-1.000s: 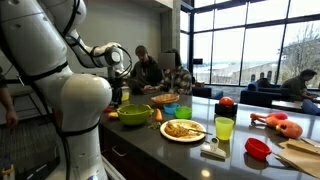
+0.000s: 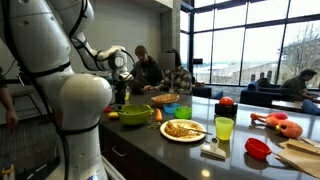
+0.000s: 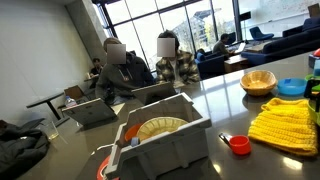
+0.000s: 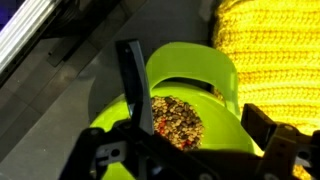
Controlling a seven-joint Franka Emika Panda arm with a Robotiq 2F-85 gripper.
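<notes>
My gripper is open in the wrist view, one dark finger [image 4: 133, 75] left of centre and the other at the right. Below and between them lies a bright green container [image 4: 197, 62] with a curved, raised rim or handle. It holds reddish-brown, grain-like pieces [image 4: 178, 122]; the gripper's body hides its lower part. I cannot tell whether either finger touches it. In exterior view 1, the wrist end of the arm [image 2: 112, 60] is above the left part of the counter, near a green bowl [image 2: 134, 117]. The fingertips are hard to make out there.
A yellow knitted cloth [image 4: 275, 55] lies beside the green container. A plate of food [image 2: 183, 131], a yellow-green cup [image 2: 224, 128] and a red bowl [image 2: 257, 149] occupy the counter. A grey bin [image 3: 177, 146] and wooden bowl [image 3: 258, 82] show in exterior view 2. People sit behind.
The wrist end of the arm has shifted slightly in exterior view 1. The bowl, plate and cup on the counter look unmoved.
</notes>
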